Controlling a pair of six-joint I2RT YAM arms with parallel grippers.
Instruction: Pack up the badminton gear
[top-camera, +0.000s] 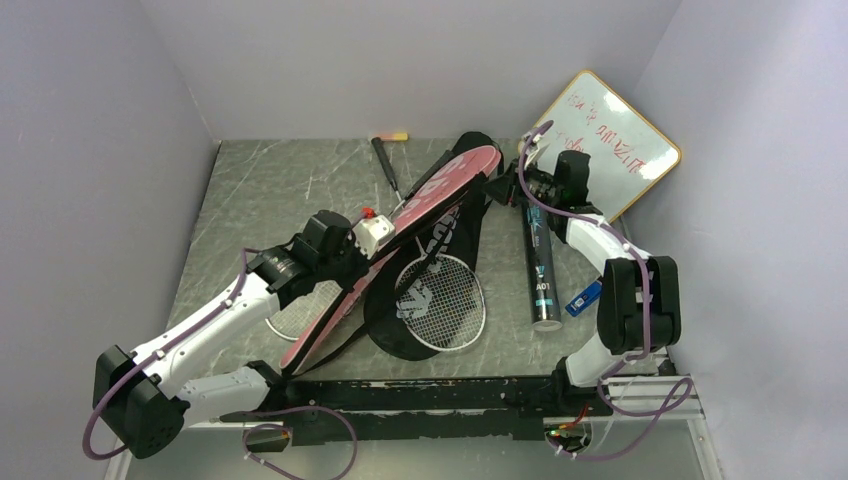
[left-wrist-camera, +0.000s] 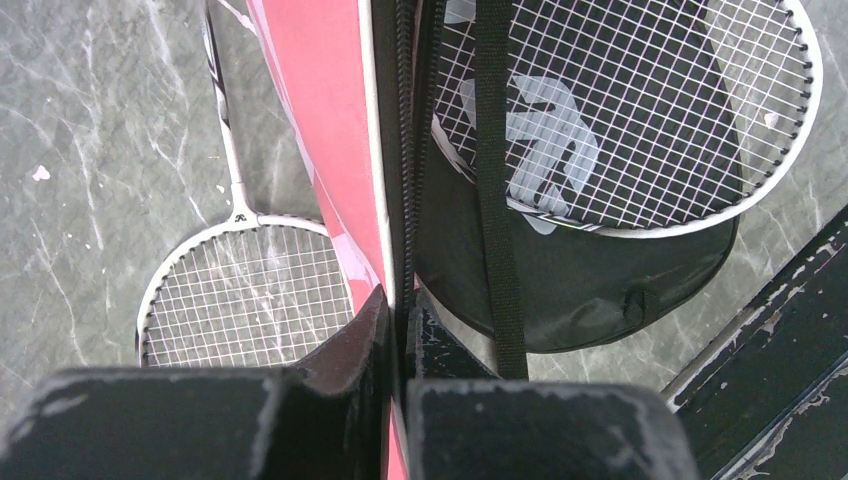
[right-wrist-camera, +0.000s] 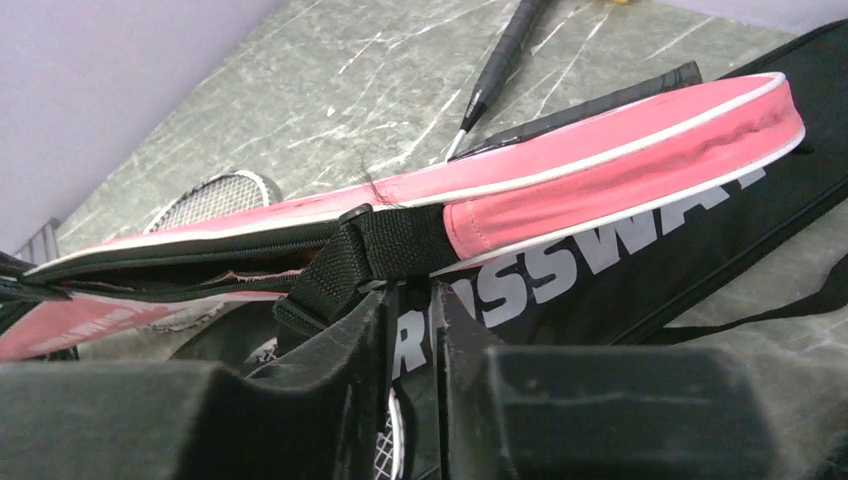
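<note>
A pink and black racket bag (top-camera: 440, 192) stands on its edge, slanting across the table, its zip (right-wrist-camera: 190, 268) gaping in the right wrist view. My left gripper is shut on the bag's zipped edge near its middle. At the far end, my right gripper is slightly open at the black strap tab (right-wrist-camera: 405, 243); a narrow gap shows between its fingers. A flat black bag (top-camera: 385, 320) lies beneath, with one white racket (top-camera: 447, 305) on it. Another racket (left-wrist-camera: 245, 290) lies left of the pink bag, partly hidden.
A black shuttlecock tube (top-camera: 541, 285) lies at right, beside a blue box (top-camera: 583, 298). Behind it leans a whiteboard (top-camera: 610, 140). A yellow-orange item (top-camera: 392, 137) sits by the back wall. Bare table is at the left rear.
</note>
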